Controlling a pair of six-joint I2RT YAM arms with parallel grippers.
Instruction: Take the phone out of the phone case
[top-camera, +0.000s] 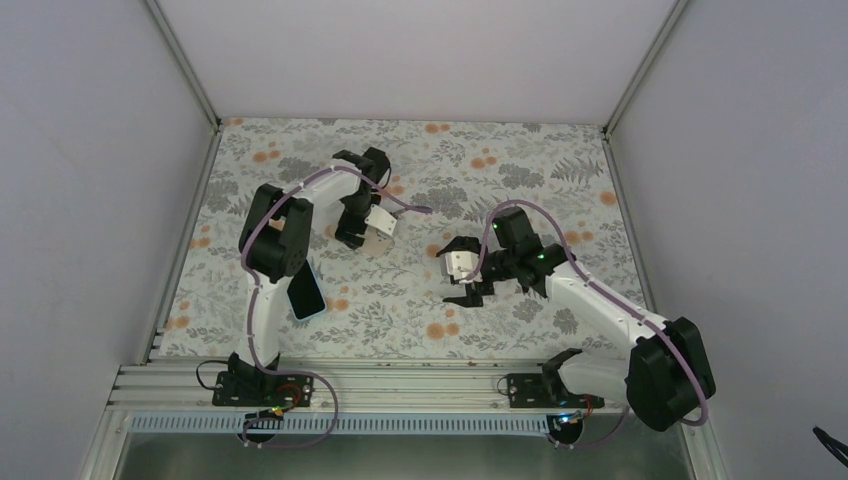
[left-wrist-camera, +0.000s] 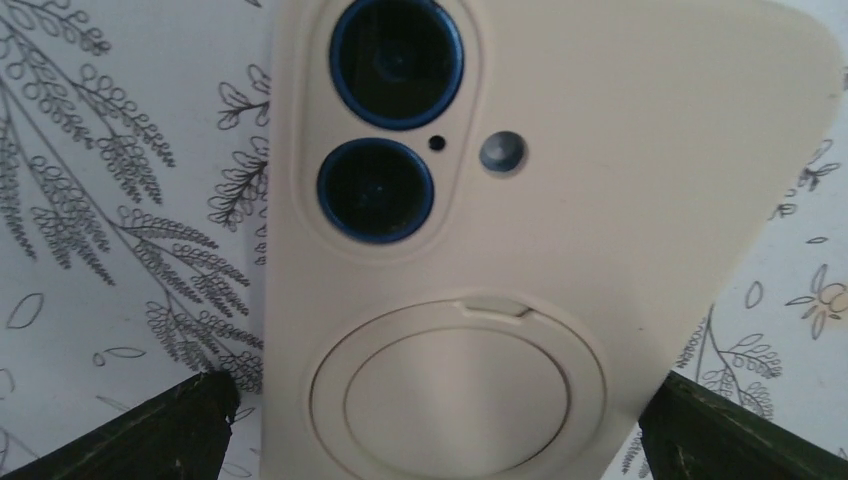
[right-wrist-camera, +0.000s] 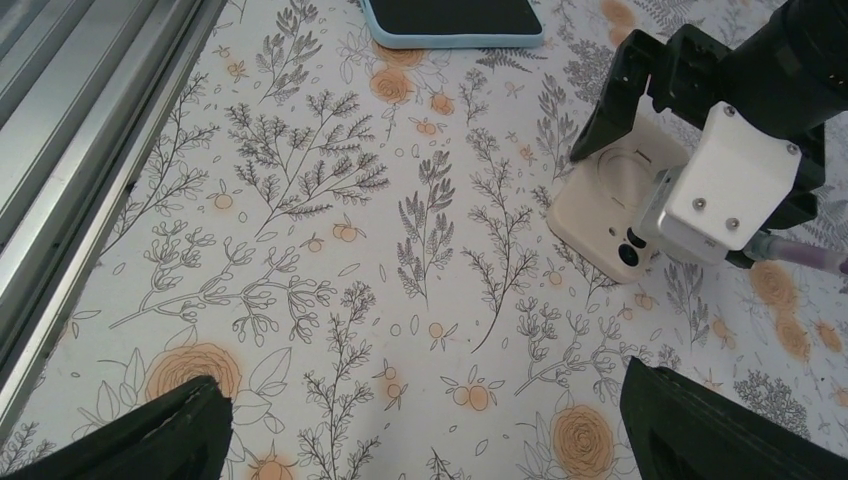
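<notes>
A cream phone case (left-wrist-camera: 640, 200) lies back up on the table, with dark, blue-ringed camera lenses (left-wrist-camera: 397, 62) and a round ring on its back. Over it hangs my left gripper, open, with one finger on each side of the case. A narrow gap shows at the left finger, while the right finger appears right at the case's edge; contact cannot be told. In the top view the left arm covers much of the case. My right gripper (top-camera: 462, 272) is open and empty above the middle of the table.
A black-screened phone with a light blue edge (top-camera: 306, 291) lies screen up at the left front, close to the left arm. The patterned tabletop (top-camera: 390, 320) is clear between the two arms and at the back right.
</notes>
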